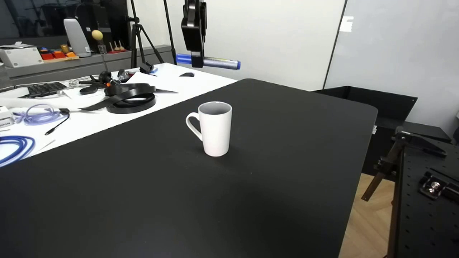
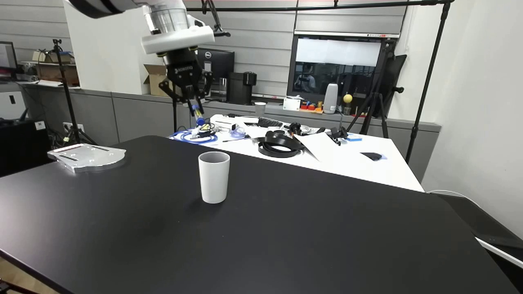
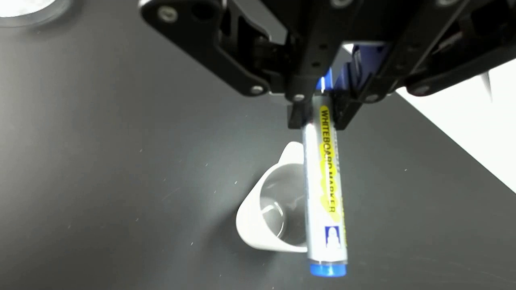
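A silver whiteboard marker with a blue cap and blue end [image 3: 325, 188] is pinched near its cap by my gripper, whose fingers are shut on it. In exterior view 1 the marker [image 1: 221, 63] lies roughly level, high above the table, with the gripper [image 1: 197, 60] pointing down. The white mug [image 1: 216, 131] stands upright on the black table, its handle toward the left in that view. Looking down from the wrist, the mug [image 3: 254, 224] appears empty inside, and the marker covers its right part. Exterior view 2 has the gripper [image 2: 196, 105] up behind the mug [image 2: 214, 177].
A silver plate-like fixture [image 2: 88, 156] sits at the table's left edge in exterior view 2. On the adjoining white table are a black strap coil [image 1: 131, 102], cables [image 1: 17, 148] and papers. Around the mug the black table [image 1: 275, 193] is bare.
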